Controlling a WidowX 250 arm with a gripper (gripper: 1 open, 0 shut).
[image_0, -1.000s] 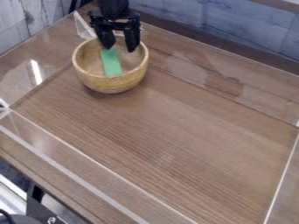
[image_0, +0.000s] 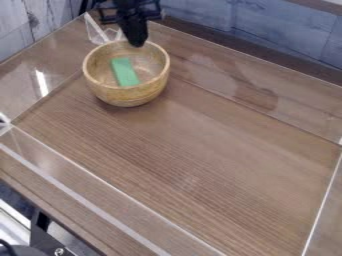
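A wooden bowl (image_0: 143, 93) sits toward the back left of the wooden table, with a green rectangular object (image_0: 124, 71) lying inside it. My gripper (image_0: 134, 38) is above the back rim of the bowl, dark and partly cut off by the top of the frame. It is shut, and I see nothing held in it.
The wooden table (image_0: 201, 175) is clear to the right and in front of the bowl. A blue wall (image_0: 294, 30) runs along the back, and a pale edge bounds the table at the left.
My gripper has risen up and back from over the bowl's interior to above its back rim. The green object remains in the bowl.
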